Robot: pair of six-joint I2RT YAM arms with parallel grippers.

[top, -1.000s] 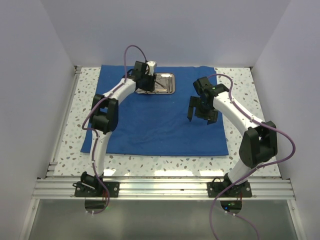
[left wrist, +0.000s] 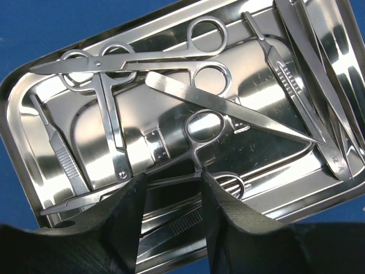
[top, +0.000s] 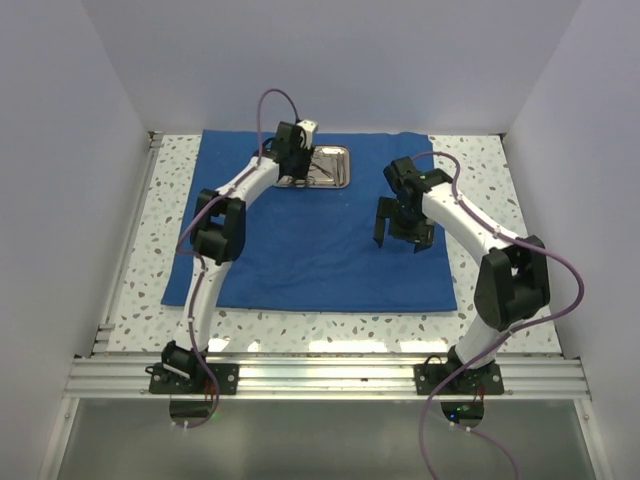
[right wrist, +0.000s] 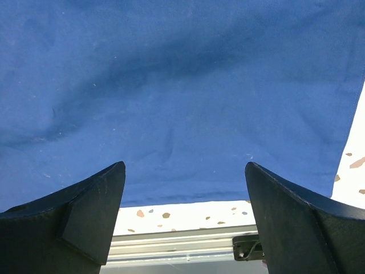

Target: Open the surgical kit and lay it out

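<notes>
A steel tray (top: 334, 181) at the back of the blue cloth holds surgical instruments: scissors (left wrist: 114, 120), scalpel handles (left wrist: 285, 80), long tweezers (left wrist: 205, 100) and others. My left gripper is over the tray, its fingers apart above the lower scissors; whether anything is between them at depth is hard to tell, but nothing appears lifted. My right gripper stands open above bare cloth on the right side.
The blue cloth (top: 310, 260) is clear in front of the tray and across the middle. The spotted table border (top: 500, 180) shows at its left, right and front.
The left arm has shifted slightly at the tray, its wrist a little higher in the top view. The right arm has moved very slightly.
</notes>
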